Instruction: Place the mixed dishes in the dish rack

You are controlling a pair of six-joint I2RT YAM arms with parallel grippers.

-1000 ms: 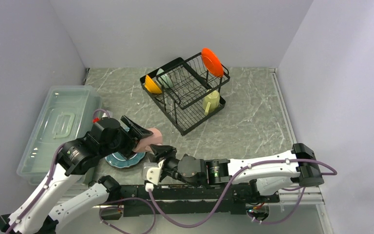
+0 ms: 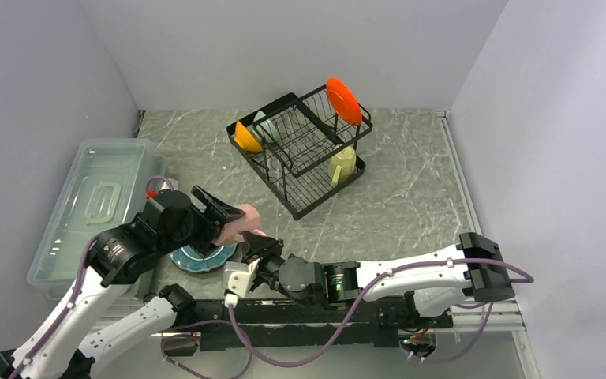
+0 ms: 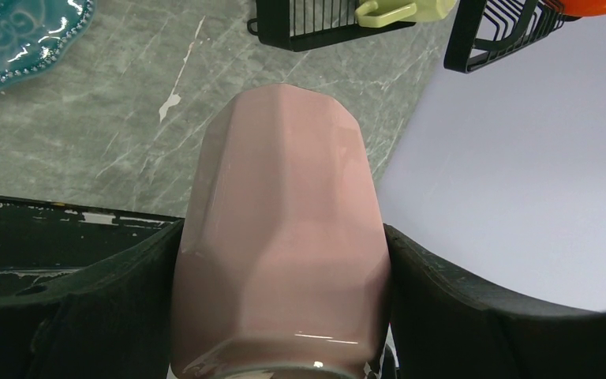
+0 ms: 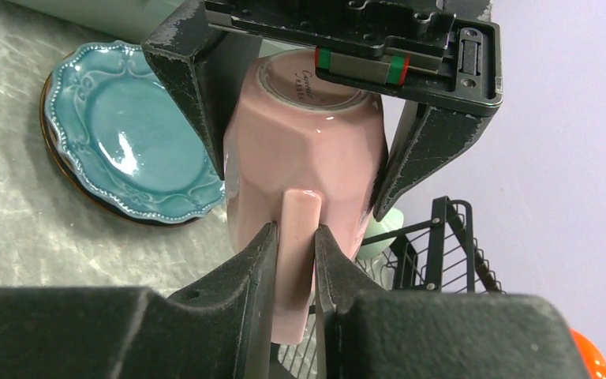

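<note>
The pink mug (image 2: 239, 223) is off the counter, tipped on its side between my two grippers. My left gripper is spread wide around its body, a finger close against each side; I cannot tell how firmly they press. The mug's base faces that gripper's palm. In the right wrist view, the mug's handle (image 4: 297, 245) lies between the tips of my right gripper, both fingers against it. Inside the black dish rack (image 2: 312, 212) are a yellow bowl (image 2: 247, 139), a pale green dish (image 2: 267, 129), a green mug (image 2: 342, 166) and an orange plate (image 2: 344, 101).
A blue scalloped plate (image 4: 138, 134) rests on a dark-rimmed dish on the counter, partly under my left arm. A clear lidded box (image 2: 95, 205) stands at the left. The counter (image 2: 410, 189) right of the rack is bare.
My right arm has shifted slightly left, its gripper coming in at the mug's handle. The left gripper and mug have moved very slightly left and down in the top view.
</note>
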